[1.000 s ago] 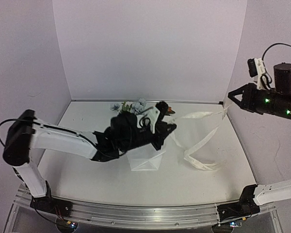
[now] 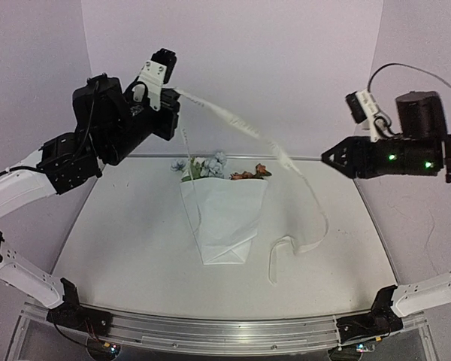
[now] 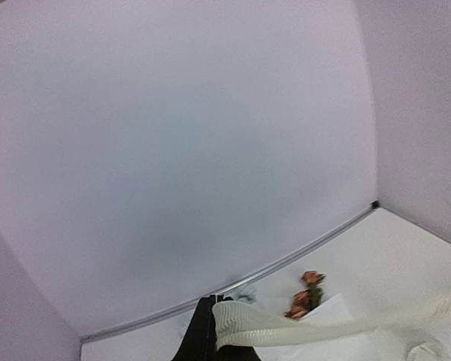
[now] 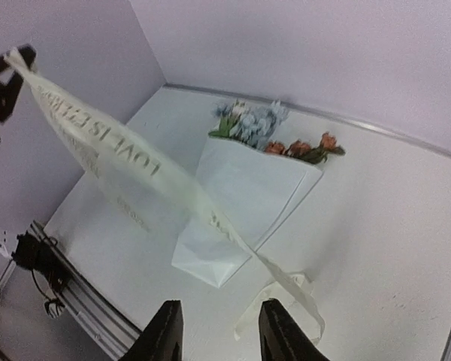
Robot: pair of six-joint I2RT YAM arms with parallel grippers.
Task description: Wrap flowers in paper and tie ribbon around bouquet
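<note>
A white printed ribbon [image 2: 244,126] [image 4: 139,162] hangs from my left gripper [image 2: 174,95], which is shut on it above the table's left half. In the left wrist view the ribbon [image 3: 286,328] leaves the dark fingertips toward the right. Its long part sags to the table, ending in a loose bend right of the bouquet; a shorter tail drops in front of the wrapping. The bouquet lies flat, white wrapping paper [image 2: 224,218] around blue flowers [image 2: 203,166] and orange flowers [image 2: 252,173]. My right gripper is open, its fingers apart and no ribbon visibly held, raised at the right.
Pale walls close in the back and sides of the white table [image 2: 120,248]. A metal rail [image 2: 218,340] runs along the front edge. Bare table lies on both sides of the bouquet.
My left gripper rose and moved left with the ribbon. A second ago the ribbon stretched across to the right gripper; now that end has come away and hangs down. The right arm shifted left.
</note>
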